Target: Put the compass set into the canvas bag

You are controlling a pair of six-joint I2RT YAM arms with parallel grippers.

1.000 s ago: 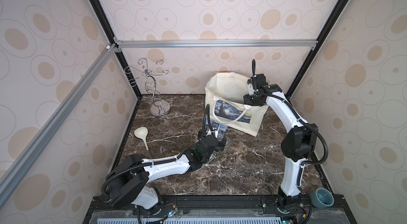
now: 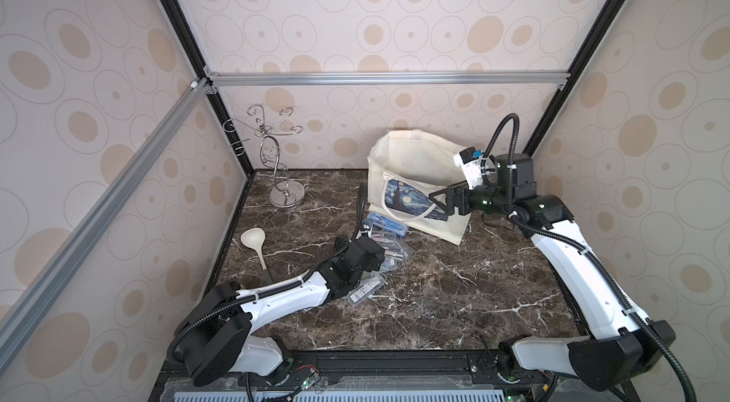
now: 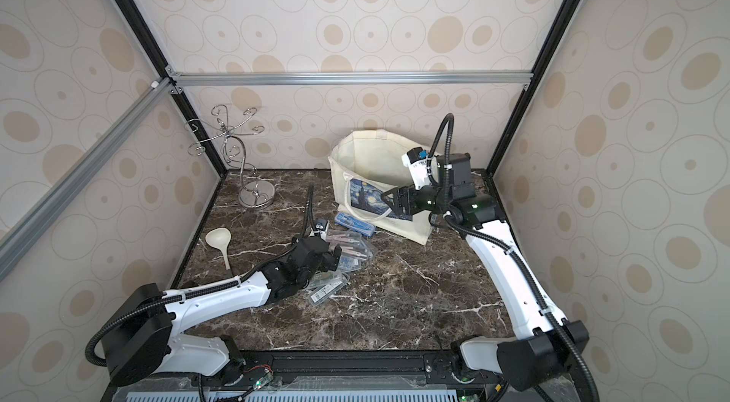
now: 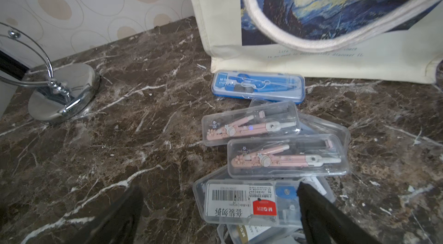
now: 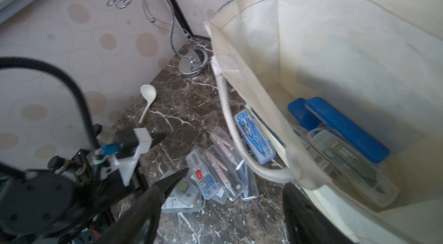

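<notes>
A cream canvas bag [image 2: 410,143] with a painted print stands at the back; blue and clear cases [image 5: 348,131] lie inside it. Before it lie a blue compass set [image 4: 258,84], two pink compass sets [image 4: 286,156] in clear cases and several more clear cases [image 4: 251,200]. My left gripper hangs open over this pile, its fingers empty. My right gripper is open and empty at the bag's front rim, its fingers at the bottom of the right wrist view.
A chrome rack [image 2: 289,193] stands at the back left, a white ladle [image 2: 252,238] at the left. The marble counter [image 2: 471,288] is clear at the front right.
My right gripper has come out of the bag, forward and toward its front, the arm swinging round. My left gripper has shifted slightly left over the cases.
</notes>
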